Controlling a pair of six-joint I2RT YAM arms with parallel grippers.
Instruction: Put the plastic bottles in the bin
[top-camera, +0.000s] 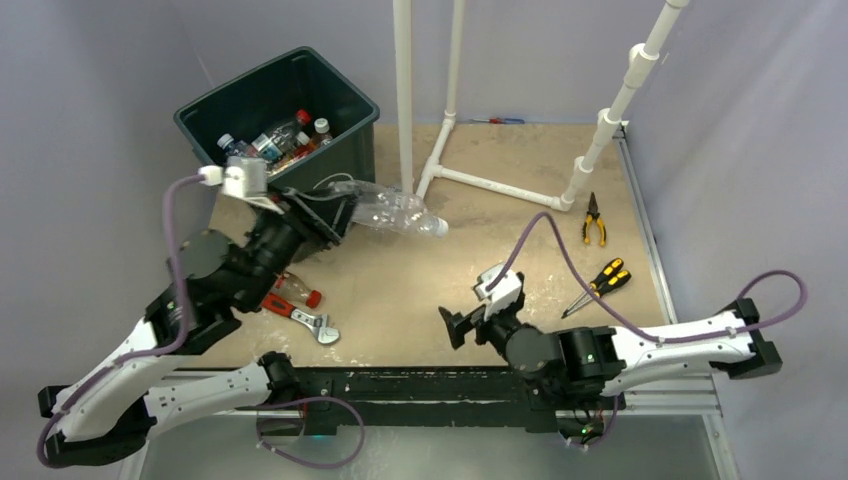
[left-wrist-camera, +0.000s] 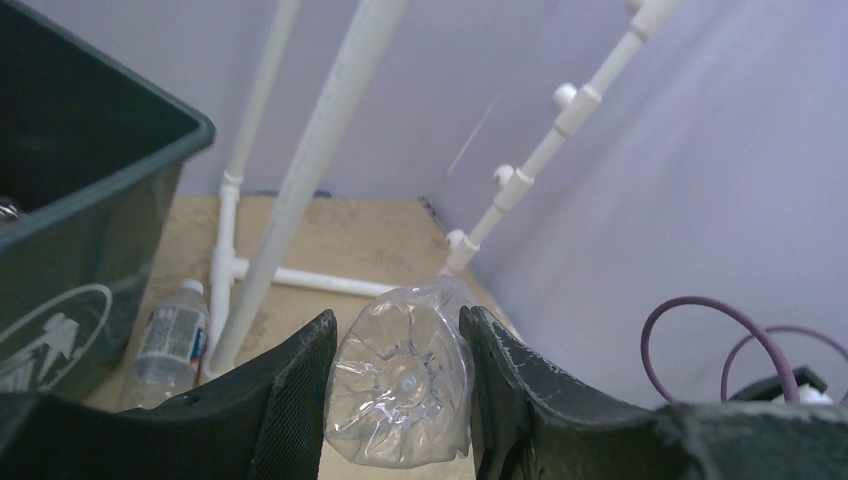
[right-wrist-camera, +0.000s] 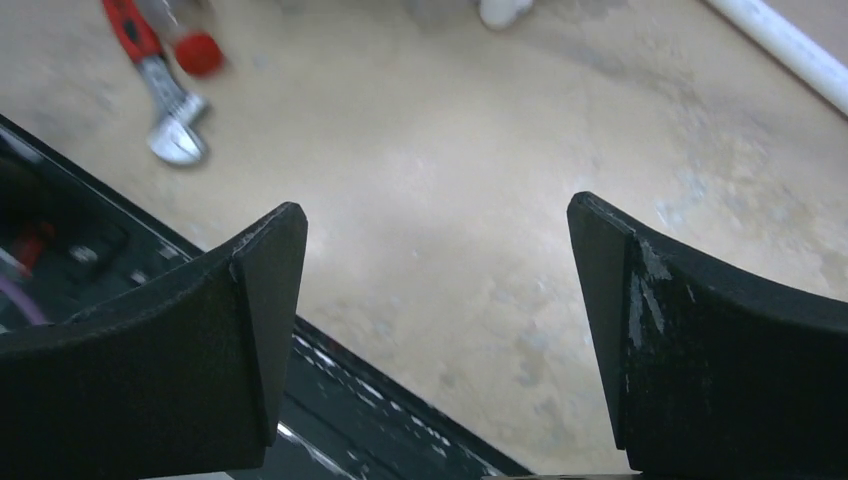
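A clear plastic bottle (top-camera: 395, 210) is lifted in my left gripper (top-camera: 340, 205), which is shut on its base end beside the green bin (top-camera: 355, 150); the left wrist view shows that base (left-wrist-camera: 395, 385) between the fingers. Several bottles lie inside the bin. Another bottle with a label (left-wrist-camera: 165, 355) stands or leans beside the bin by the white pipes. A red-capped bottle (top-camera: 298, 290) lies at the front left. My right gripper (top-camera: 462, 322) is open and empty over the front middle of the table.
White pipes (top-camera: 500, 186) frame the back. An adjustable wrench (top-camera: 320, 328) lies front left; pliers (top-camera: 594, 225) and screwdrivers (top-camera: 605, 280) lie right. The middle of the worktop (top-camera: 390, 300) is clear.
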